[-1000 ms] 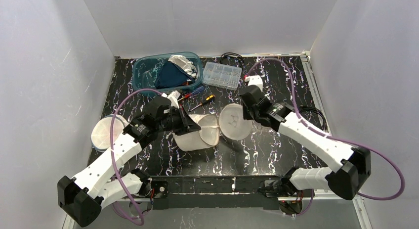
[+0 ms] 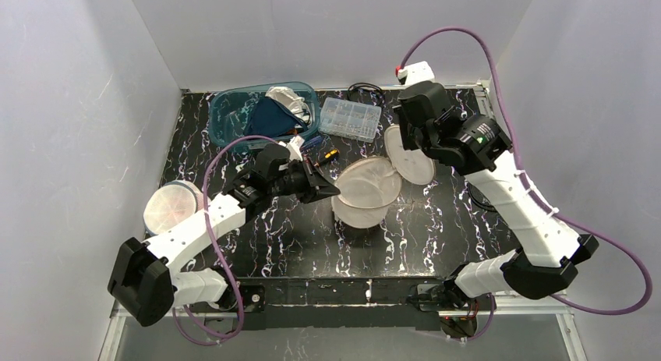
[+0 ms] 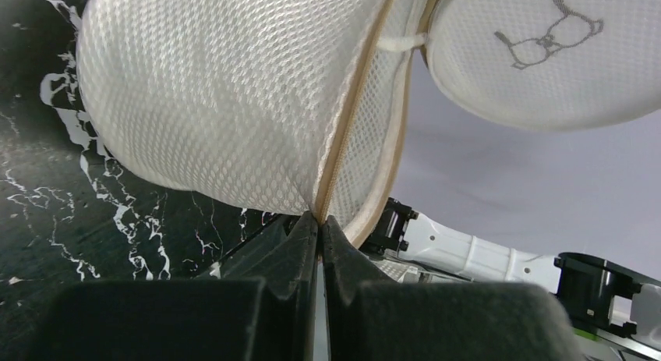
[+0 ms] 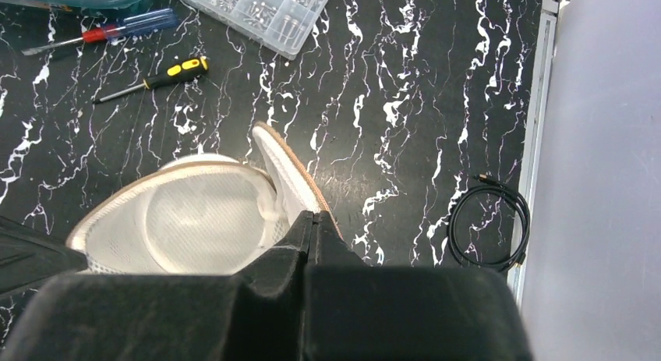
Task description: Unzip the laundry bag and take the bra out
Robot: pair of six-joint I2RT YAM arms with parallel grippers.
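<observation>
The white mesh laundry bag (image 2: 360,214) hangs open toward the top camera, its lid (image 2: 411,160) swung to the right and joined by a short strap. A bra outline is printed on the lid (image 3: 546,41) in the left wrist view. My left gripper is shut on the bag's tan zipper rim (image 3: 343,143). My right gripper is shut on the edge of the lid (image 4: 287,174). Inside the bag (image 4: 203,217) only the pale round base shows; no bra is visible there.
A teal bin (image 2: 226,127) with cloth items stands at the back left, beside a clear parts box (image 2: 351,119). A yellow-black screwdriver (image 4: 179,71) lies behind the bag. Another round mesh bag (image 2: 170,209) sits far left. A coiled black cable (image 4: 487,224) lies at right.
Both grippers have moved right and toward the back, carrying the bag and lid along. The bag's mouth has turned from facing right to facing the top camera.
</observation>
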